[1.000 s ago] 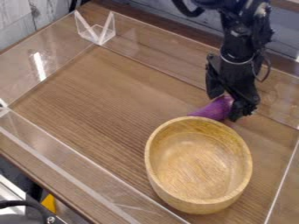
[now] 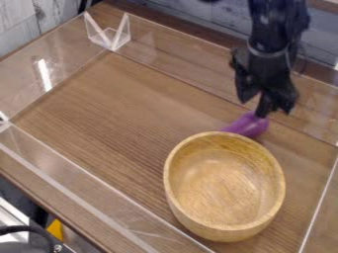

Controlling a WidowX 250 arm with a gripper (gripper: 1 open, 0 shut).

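A purple elongated object (image 2: pixel 246 126) lies on the wooden table (image 2: pixel 93 128), just behind a large tan bowl (image 2: pixel 224 198). My gripper (image 2: pixel 278 99) hangs above and to the right of the purple object, apart from it. Its fingers are blurred, and nothing purple shows between them.
A clear plastic corner piece stands at the back left. The left and middle of the table are clear. A dark object with some yellow sits at the bottom left corner.
My gripper has risen away from the purple object, which it was down on a second ago. The purple object is now more exposed.
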